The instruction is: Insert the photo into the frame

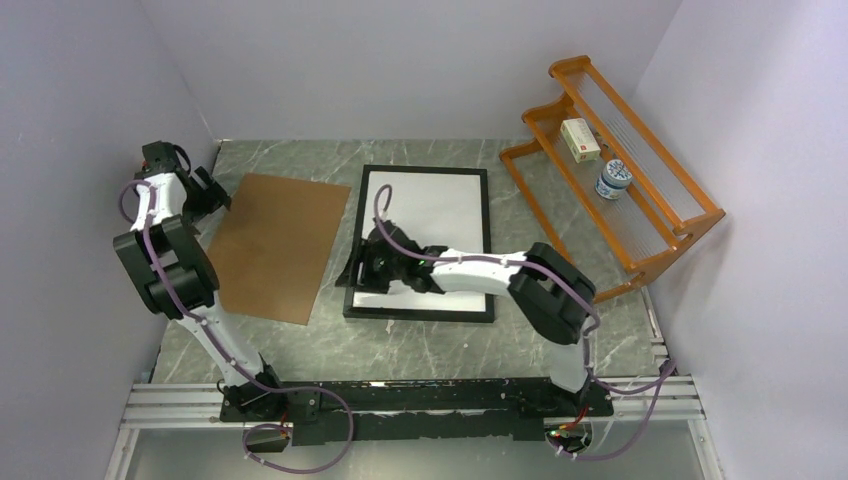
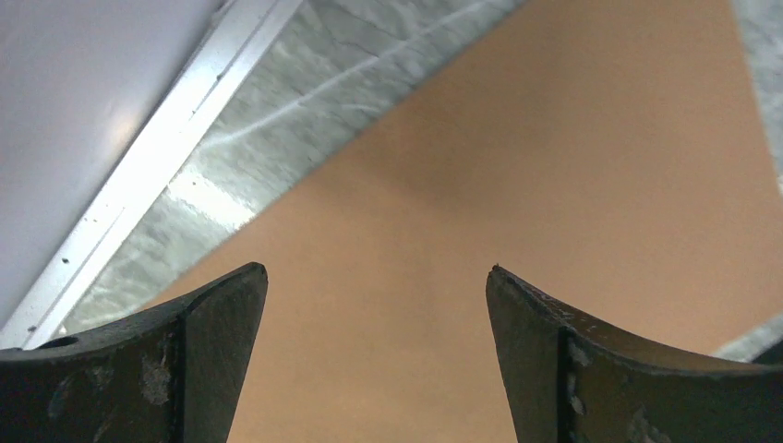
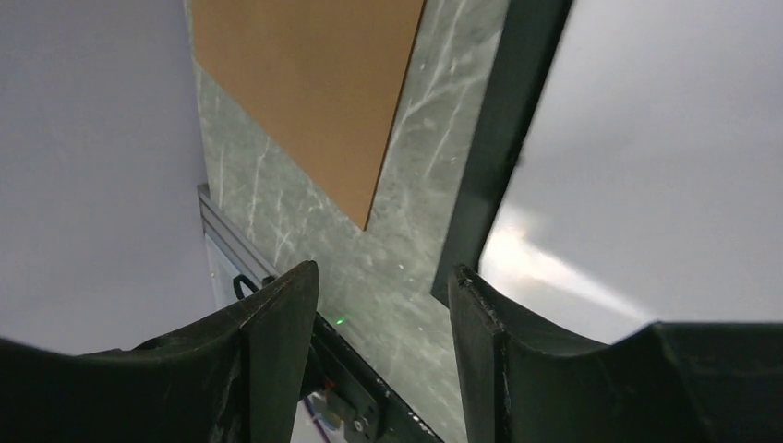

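Note:
The frame point(image 1: 488, 230) lies flat mid-table, a black border around a white inner area. To its left rests a flat brown board point(image 1: 280, 245), its lower corner also seen in the right wrist view. Whether the white area is a photo cannot be told. My left gripper stands open over the board's far left part, close to the wall, nothing between its fingers. Above the frame's left border, my right gripper is open and empty, and its arm covers part of the white area from above.
A wooden shelf point(image 1: 640, 265) stands at the right with a small box point(image 1: 580, 140) and a blue-white jar point(image 1: 613, 178). Walls close in at the left, back and right. Bare table shows in front of the frame.

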